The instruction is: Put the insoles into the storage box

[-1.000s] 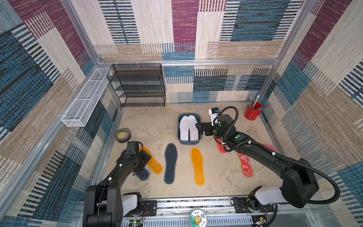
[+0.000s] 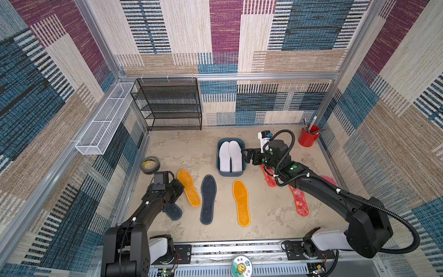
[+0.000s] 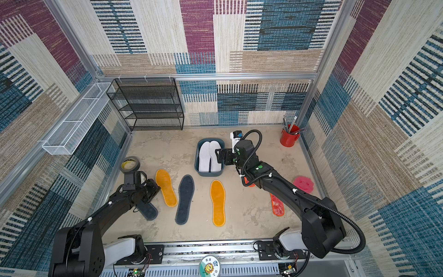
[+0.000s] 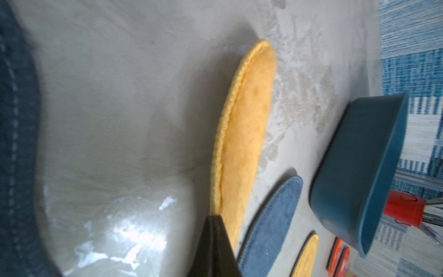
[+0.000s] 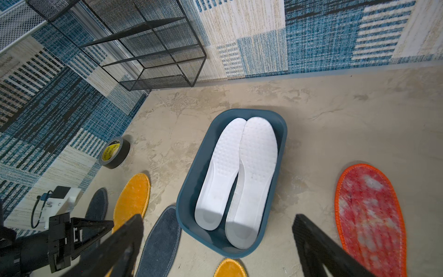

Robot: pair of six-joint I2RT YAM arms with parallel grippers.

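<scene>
The storage box [image 2: 230,173] holds two white insoles [image 2: 234,154]. My left gripper is shut on the edge of an orange insole [image 4: 244,138], lifting it off the table. A dark insole [image 2: 207,198], another orange insole [image 2: 241,203] and a red insole [image 2: 300,203] lie in front. A second dark insole [image 3: 148,211] is partly under the left arm. My right gripper [image 2: 249,155] hangs open beside the box's right side, with a red insole [image 5: 369,212] below it.
A tape roll [image 2: 150,170] lies at the left. A red cup with tools [image 2: 306,138] stands back right, and a black wire rack [image 2: 166,127] back left. The table's back middle is taken up by the storage box.
The left orange insole has shifted slightly since a second ago, its far end now further from me, as my left gripper moved. The right arm has shifted slightly rightward.
</scene>
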